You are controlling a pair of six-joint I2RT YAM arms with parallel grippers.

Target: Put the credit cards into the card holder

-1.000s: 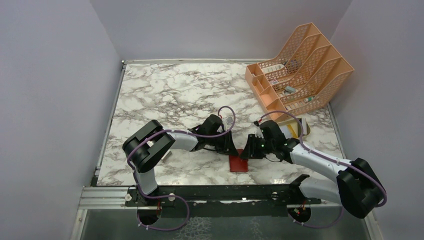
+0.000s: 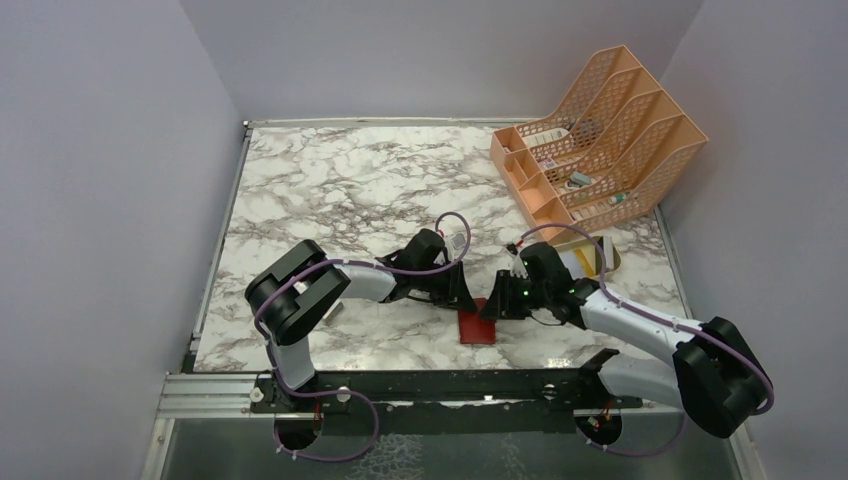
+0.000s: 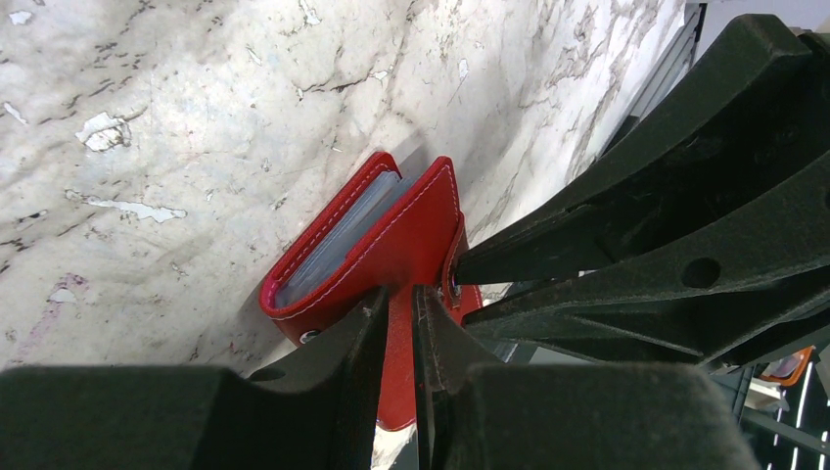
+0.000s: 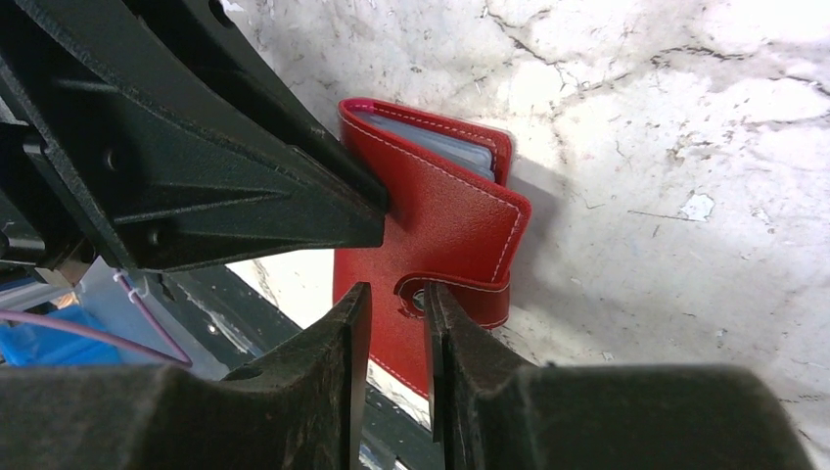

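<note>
The red card holder (image 2: 477, 329) lies on the marble table between both grippers, with clear sleeves (image 4: 440, 145) showing inside its cover. At its upper left edge in the top view, my left gripper is shut on the card holder's red cover. My right gripper stands part open over the snap strap (image 4: 470, 284), a narrow gap between its fingertips. The strap's metal snap shows in that gap; whether the fingers touch it is unclear. No loose card can be clearly made out.
A peach slotted rack (image 2: 545, 205) fills the far right corner. Beside the right arm sits an open box (image 2: 612, 256) with a yellow item. A small pale object (image 2: 334, 311) lies beneath the left arm. The table's back left is clear.
My right gripper's two fingers have shifted slightly by the card holder. The left arm and the card holder stay in place.
</note>
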